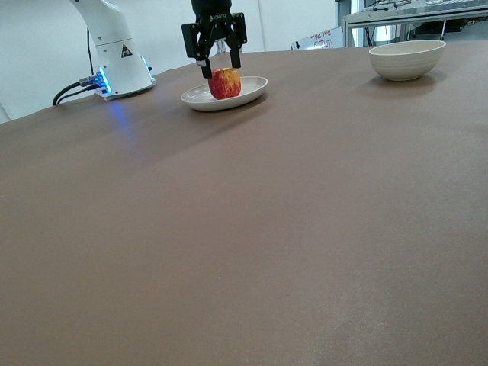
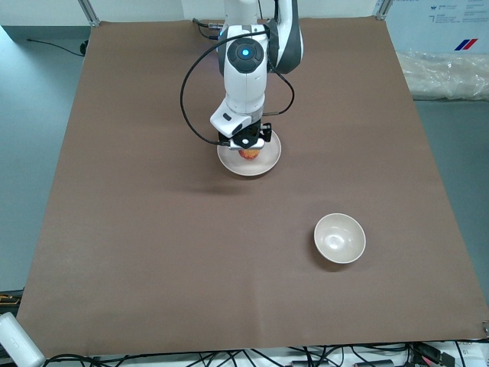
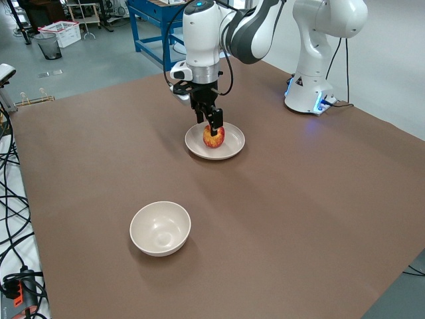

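Note:
A red-yellow apple sits on a white plate beneath the arm. My black gripper is open, its two fingers just over the apple's top, one on either side, as the top view shows; in the right view it hangs down over the apple, and in the left view the wrist hides most of it. An empty cream bowl stands apart on the brown table, nearer the front in the left view.
The brown table is clear apart from plate and bowl. The arm's white base stands at the table's edge, with cables. Cable bundles lie along another edge, off the tabletop.

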